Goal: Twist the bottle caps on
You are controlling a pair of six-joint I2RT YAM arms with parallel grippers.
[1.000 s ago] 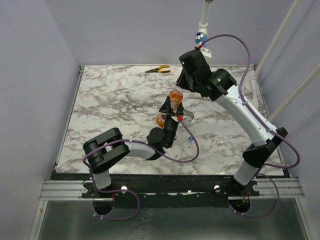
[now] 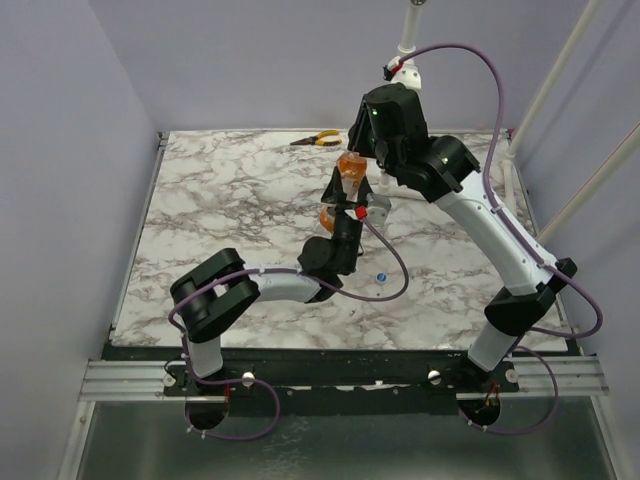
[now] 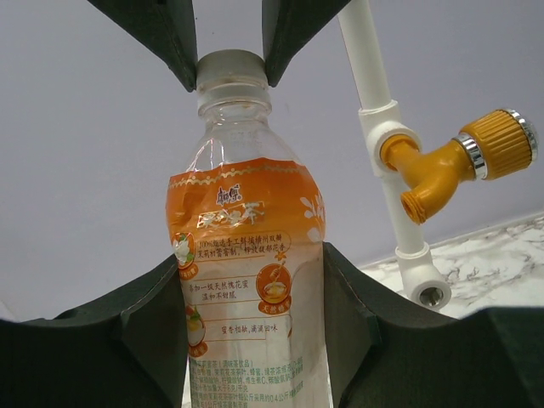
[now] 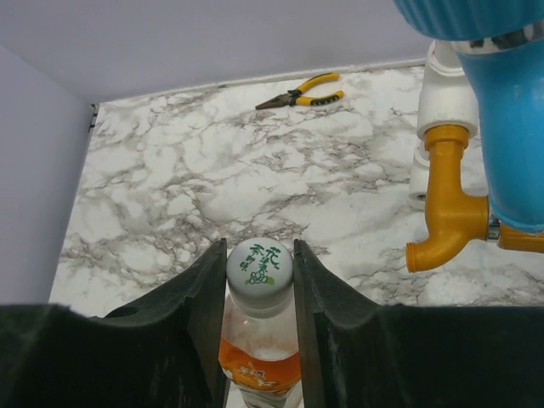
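An orange-labelled bottle (image 3: 244,229) stands upright between the fingers of my left gripper, which are on its body. A pale cap (image 3: 230,70) sits on its neck, with my right gripper shut on it from above. In the right wrist view the cap (image 4: 259,272) shows green print. In the top view, the bottle's lower end is partly hidden by the left gripper, and a small blue cap (image 2: 381,277) lies on the table to the right of that arm.
Yellow-handled pliers (image 2: 318,138) lie at the back. A white pipe stand with an orange tap (image 3: 425,174) and a blue fitting (image 4: 510,127) rises close on the right. The left part of the marble table (image 2: 200,190) is clear.
Both grippers and the bottle have moved slightly toward the back. The right arm now covers more of the blue fitting on the pipe.
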